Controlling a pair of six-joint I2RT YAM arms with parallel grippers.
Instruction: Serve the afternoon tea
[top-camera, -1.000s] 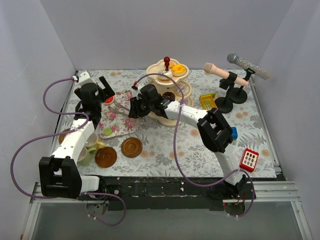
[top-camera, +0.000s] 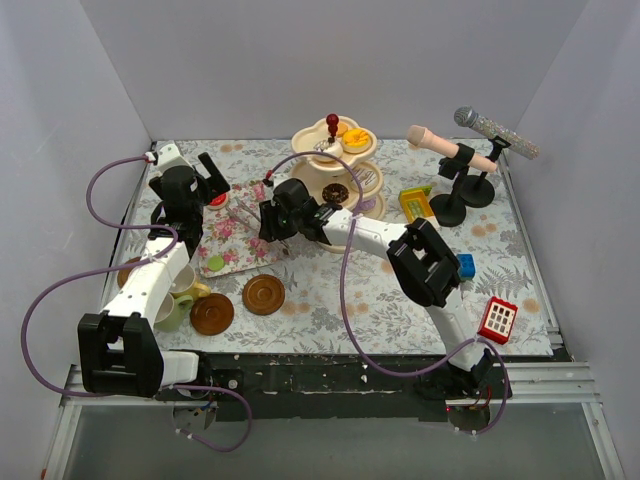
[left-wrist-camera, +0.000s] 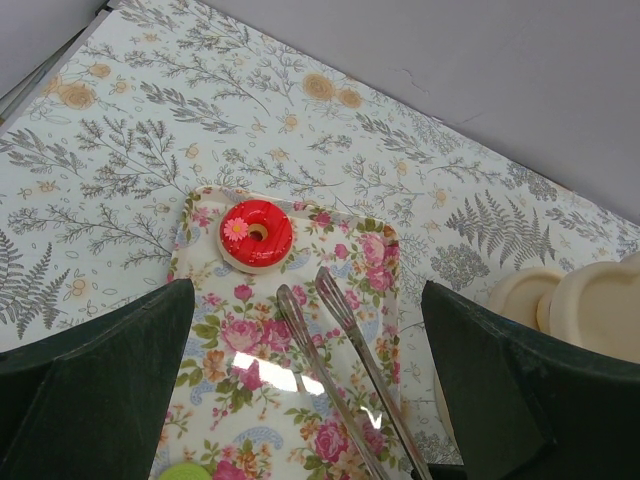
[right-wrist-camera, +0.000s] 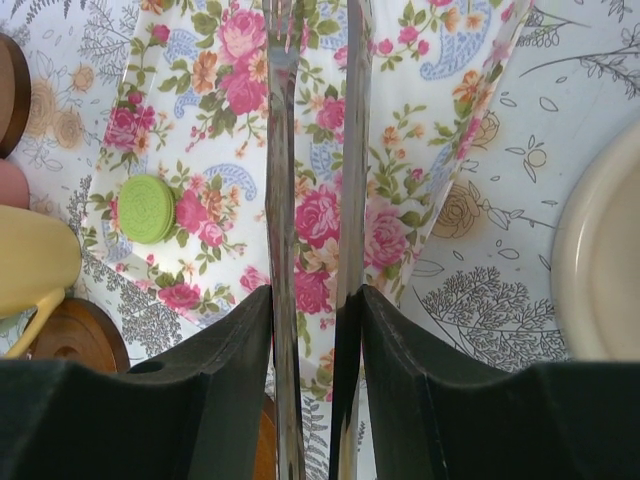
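The floral tray (top-camera: 225, 245) holds a red doughnut (left-wrist-camera: 255, 235) and a green disc (right-wrist-camera: 145, 208), with metal tongs (left-wrist-camera: 365, 370) above it. My right gripper (top-camera: 268, 228) is over the tongs, its two dark fingers either side of their arms in the right wrist view; whether it grips them I cannot tell. My left gripper hangs open above the tray's left side, nothing between its fingers. The tiered cream stand (top-camera: 335, 140) with pastries is behind the right arm.
Brown saucers (top-camera: 264, 295) and several cups (top-camera: 188, 285) lie at the front left. A yellow box (top-camera: 415, 205), microphone stands (top-camera: 478, 190), a blue block (top-camera: 466, 267) and a red box (top-camera: 497, 320) are at the right.
The right arm has shifted slightly toward the front of the table over the last second. The left arm has not moved.
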